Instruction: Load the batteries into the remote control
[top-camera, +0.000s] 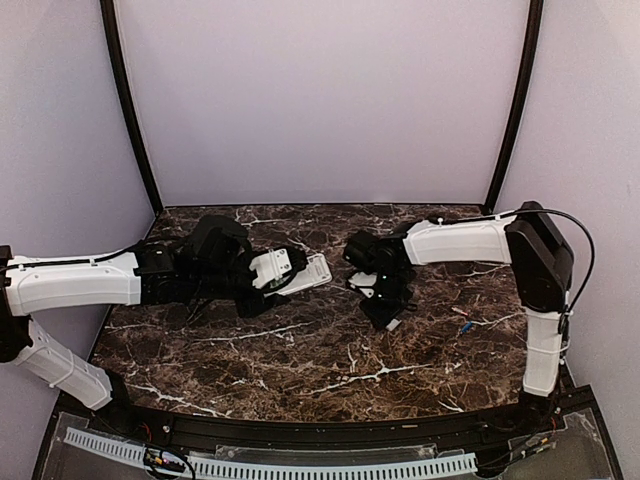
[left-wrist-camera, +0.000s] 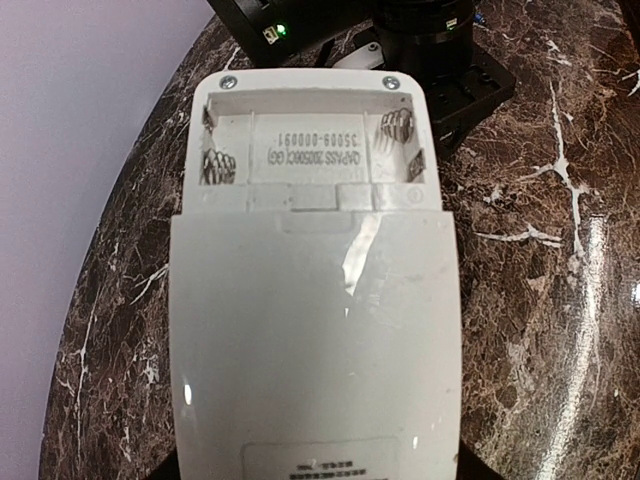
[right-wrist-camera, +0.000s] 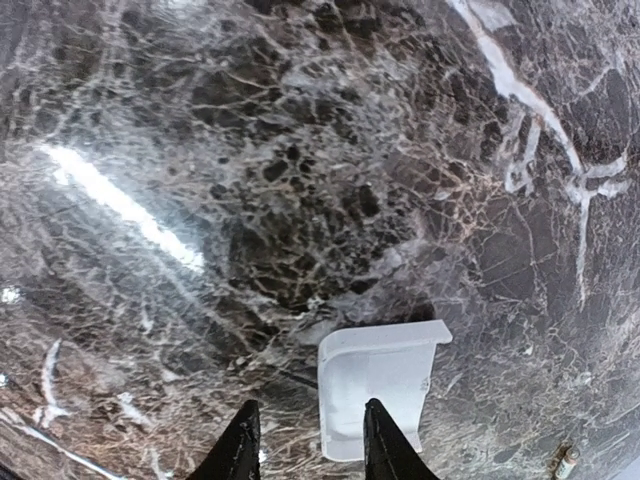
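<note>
The white remote control (left-wrist-camera: 315, 330) fills the middle of the left wrist view, its battery compartment (left-wrist-camera: 310, 145) uncovered and empty, with springs showing. My left gripper is shut on the remote; only slivers of its fingers show at the sides. On the table lies the white battery cover (right-wrist-camera: 375, 385), seen in the right wrist view. My right gripper is open above it, the fingers (right-wrist-camera: 238, 445) spread apart and not clasping the cover. One small battery (right-wrist-camera: 566, 462) lies at the lower right of that view.
In the top view a blue battery (top-camera: 465, 327) and a reddish one (top-camera: 459, 311) lie to the right on the dark marble table (top-camera: 300, 370). The table's front middle is clear. Pale walls (top-camera: 320, 100) stand around.
</note>
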